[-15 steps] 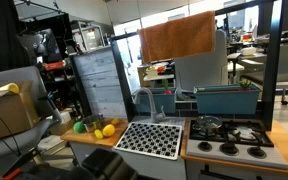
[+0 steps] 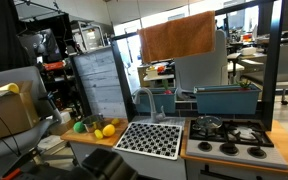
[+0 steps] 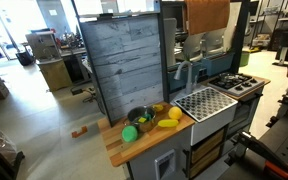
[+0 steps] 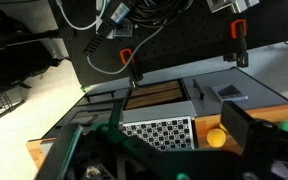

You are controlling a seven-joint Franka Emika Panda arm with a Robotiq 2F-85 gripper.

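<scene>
In the wrist view my gripper stands open, its dark fingers apart over the counter and nothing seen between them. Below it lies a perforated white drying rack point(image 4: 159, 133). A yellow round item point(image 4: 216, 137) shows at the right of that view. On the counter's left part, a metal pot point(image 3: 142, 116) stands beside a green round item point(image 3: 130, 133), a yellow ball point(image 3: 174, 113) and a longer yellow item point(image 3: 168, 123). A lidded pan point(image 2: 210, 123) sits on the stove point(image 2: 234, 140). The gripper cannot be made out in the exterior views.
An orange towel point(image 2: 177, 37) hangs above the sink area. A curved faucet point(image 2: 146, 98) rises behind the rack point(image 2: 150, 139), and blue bins point(image 2: 227, 102) stand at the back. A grey panel point(image 3: 131, 63) walls off the counter's side. Cables point(image 4: 154, 12) lie on the dark surface.
</scene>
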